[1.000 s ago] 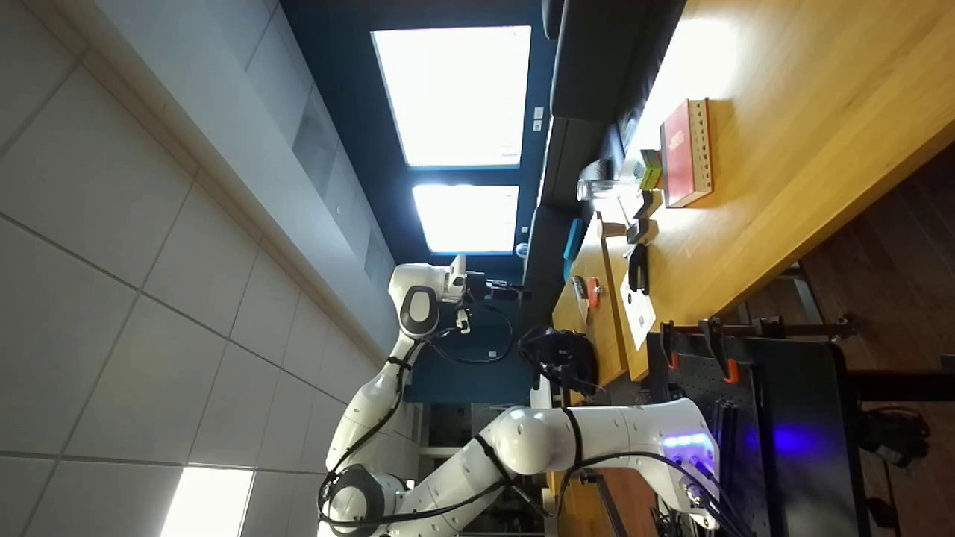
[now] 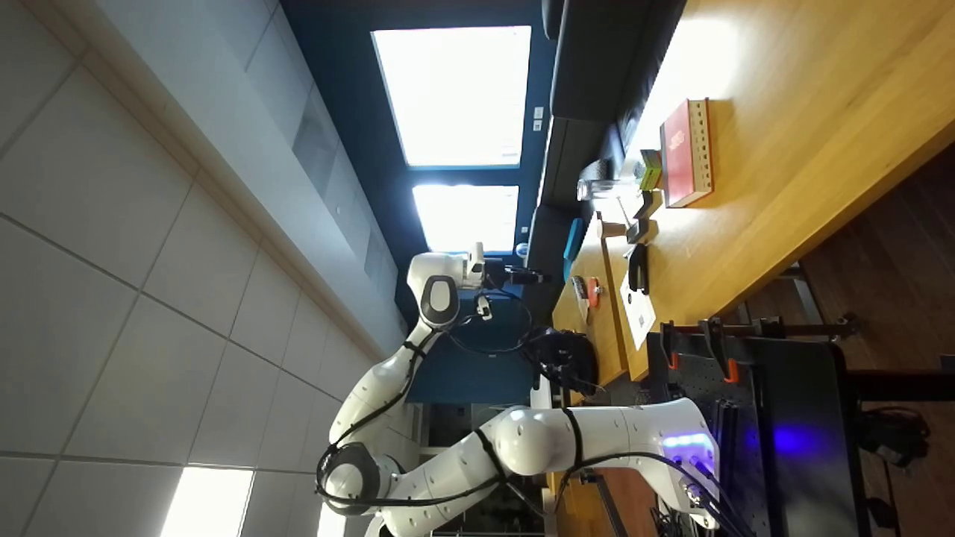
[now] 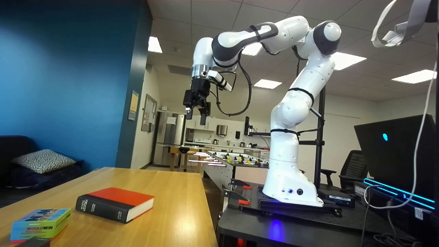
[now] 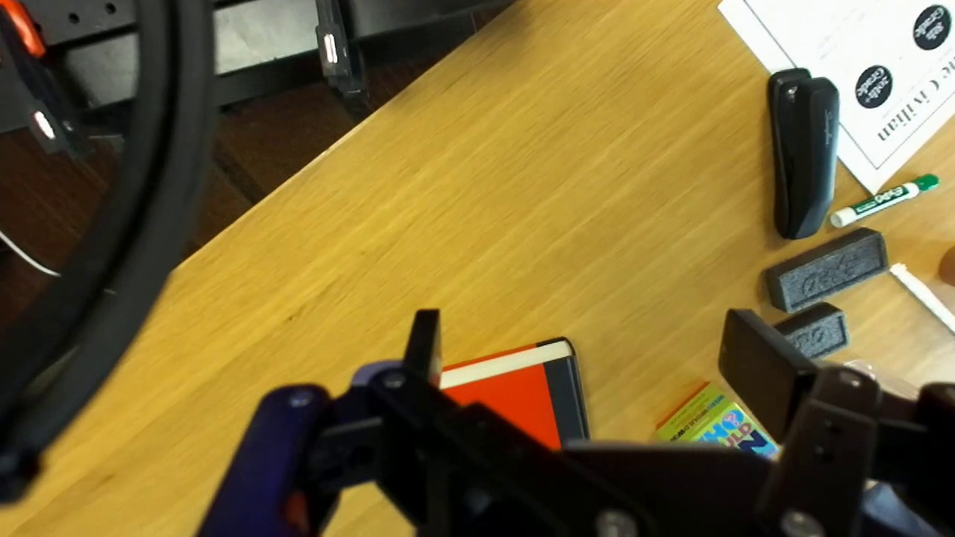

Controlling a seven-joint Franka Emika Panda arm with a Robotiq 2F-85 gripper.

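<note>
High over the wooden table, my gripper hangs open, pointing down, with an empty gap between its fingers. In the wrist view the fingers stand wide apart above the tabletop. Below them lies a red book with a black spine, partly covered by the gripper body. A yellow-green and blue game box sits beside the book, near one finger. On the table's farther part are a black stapler, a green-capped marker and two dark eraser blocks, one partly hidden by a finger.
A printed paper lies partly under the stapler. A thin white stick is near the erasers. Bare wood covers the table's middle. Clamps edge the black robot stand.
My gripper has come down somewhat and shifted outward from the robot's base. The things on the table have not moved.
</note>
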